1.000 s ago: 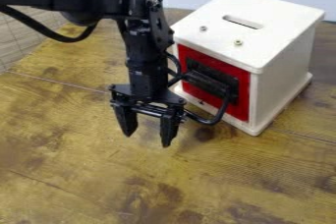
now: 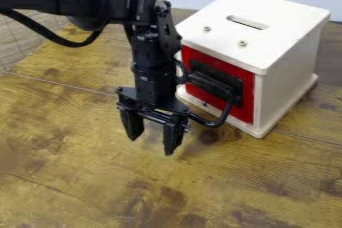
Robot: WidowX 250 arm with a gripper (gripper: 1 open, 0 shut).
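Note:
My black gripper [image 2: 152, 132] hangs over the wooden table, fingers pointing down and apart, with nothing between them. It is in front of and left of a white box [image 2: 287, 82] with a slot and two small studs on top. The box's front has a red panel [image 2: 245, 110] with black parts on it, partly hidden behind my arm and its cable.
The wooden table [image 2: 160, 192] is clear in the foreground and to the left. A pale tiled area shows at the far left, and a white wall stands behind the box.
My gripper has shifted very slightly to the right. The box has not moved.

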